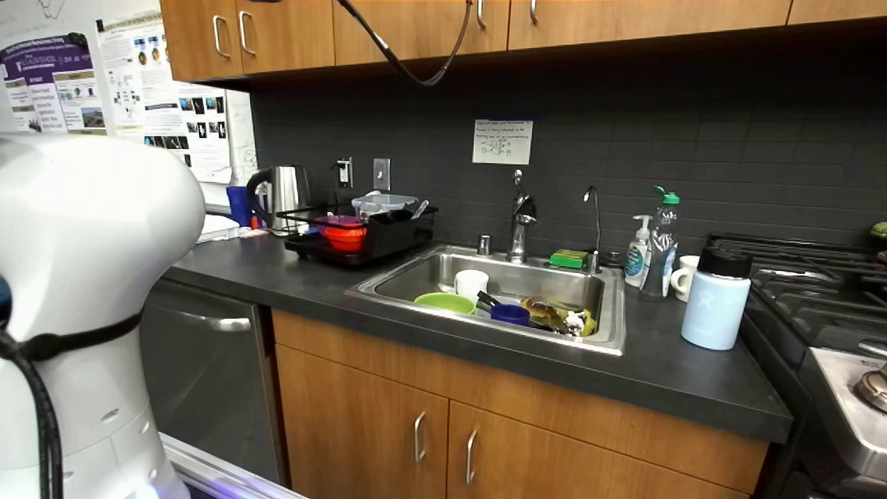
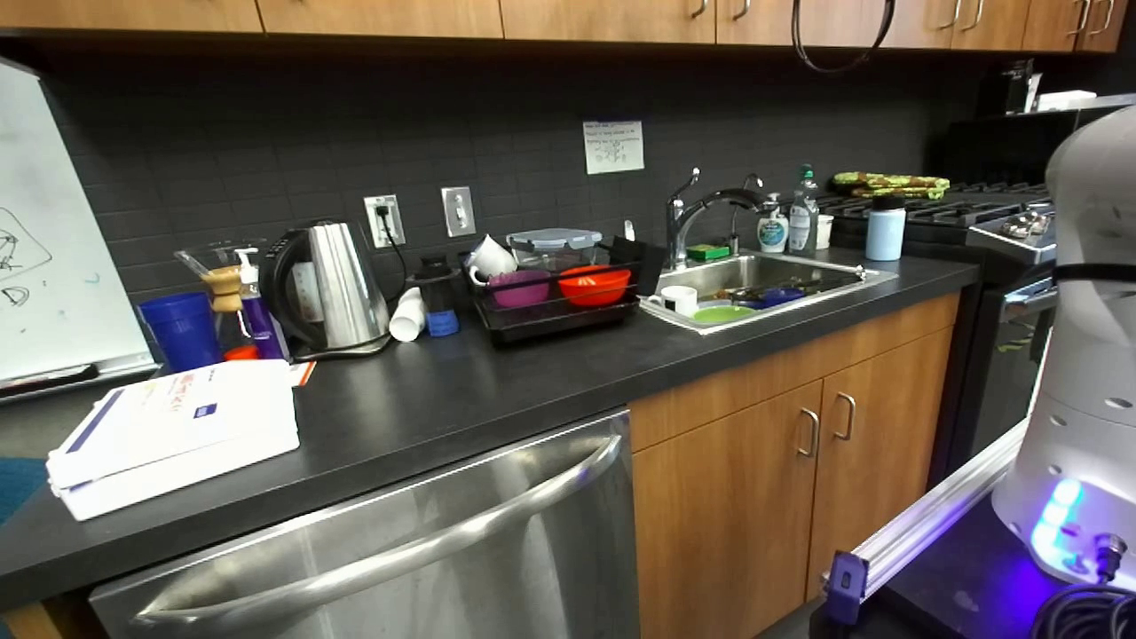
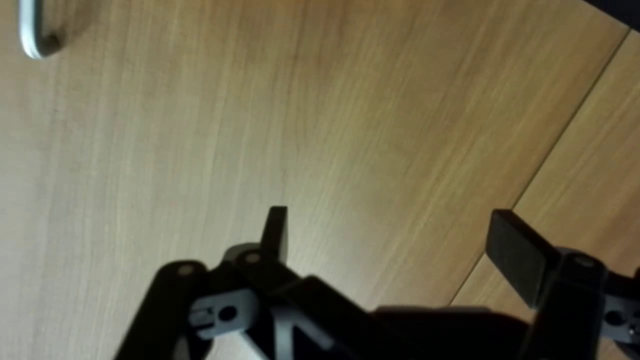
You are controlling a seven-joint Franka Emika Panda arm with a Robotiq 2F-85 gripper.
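In the wrist view my gripper is open, its two black fingertips wide apart with nothing between them. Behind them a wooden cabinet front (image 3: 240, 132) fills the picture, with a metal handle (image 3: 30, 30) at the upper left and a seam running down the right side. How far the fingers are from the wood I cannot tell. Neither exterior view shows the gripper; only the white arm (image 1: 100, 224) appears, at the left edge in one and the right edge in the other, with a black cable (image 1: 416, 82) hanging in front of the upper cabinets.
A sink (image 1: 611, 324) holds a white mug (image 1: 471, 283), a green bowl (image 1: 446, 302) and a blue cup (image 1: 509, 313). Left of it stands a black dish rack (image 2: 554, 319), then a kettle (image 2: 346, 282). A light blue bottle (image 1: 715, 308) is near the stove. Counter space is clear before the kettle.
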